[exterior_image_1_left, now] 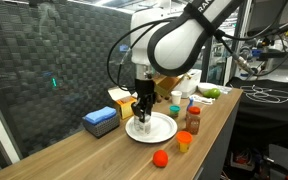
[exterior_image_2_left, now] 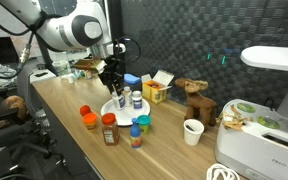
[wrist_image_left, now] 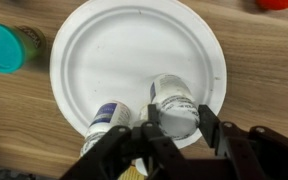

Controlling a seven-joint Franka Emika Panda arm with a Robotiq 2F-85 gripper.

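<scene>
A white plate (exterior_image_1_left: pixel 164 127) lies on the wooden table. In the wrist view my gripper is shut on a white bottle (wrist_image_left: pixel 172 100), its fingers reaching in from the bottom edge on either side of the bottle's round end. This bottle is over the right part of the plate; whether its base touches the plate cannot be told. Beside it, a second white bottle with a dark-banded label (wrist_image_left: pixel 110 115) stands at the plate's lower left. Exterior view 2 shows more small bottles (exterior_image_2_left: pixel 137 99) at the plate.
Close to the plate are a red ball (exterior_image_1_left: pixel 160 158), an orange cup (exterior_image_1_left: pixel 184 141), a brown-red jar (exterior_image_2_left: pixel 110 129) and a green-topped container (wrist_image_left: pixel 31 40). A blue box (exterior_image_1_left: pixel 101 121) and a yellow box (exterior_image_1_left: pixel 123 98) stand behind. The table's left front is clear.
</scene>
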